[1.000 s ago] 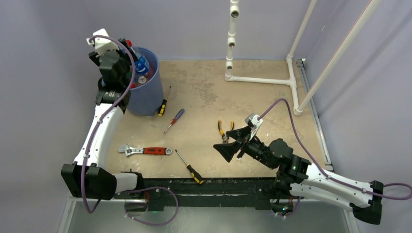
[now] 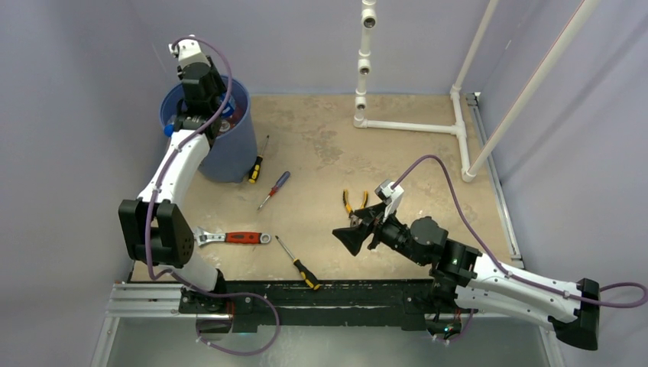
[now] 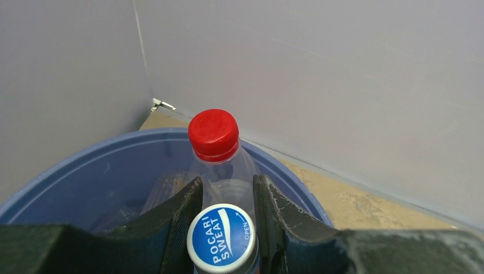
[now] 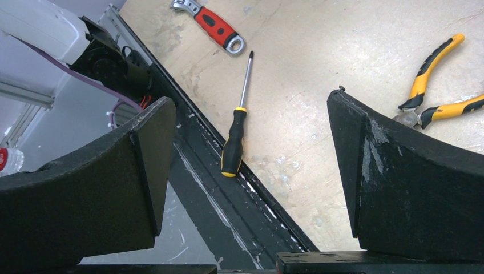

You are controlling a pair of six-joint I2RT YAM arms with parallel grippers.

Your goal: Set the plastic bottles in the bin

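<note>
The blue bin (image 2: 229, 153) stands at the back left with bottles inside, my left arm reaching over it. In the left wrist view my left gripper is shut on a bottle with a blue-and-white POCARI SWEAT cap (image 3: 221, 238), inside or just over the bin's rim (image 3: 85, 160). Behind it stands a clear bottle with a red cap (image 3: 213, 131). My right gripper is open over the front middle of the table, empty.
Screwdrivers (image 2: 306, 274), an adjustable wrench (image 2: 244, 238) and pliers (image 4: 428, 68) lie on the table (image 2: 321, 138). A white pipe frame (image 2: 405, 126) stands at the back right. The table's centre has the pliers on it.
My left arm has swung further back and right over the bin compared with a second ago. My right arm has shifted very slightly.
</note>
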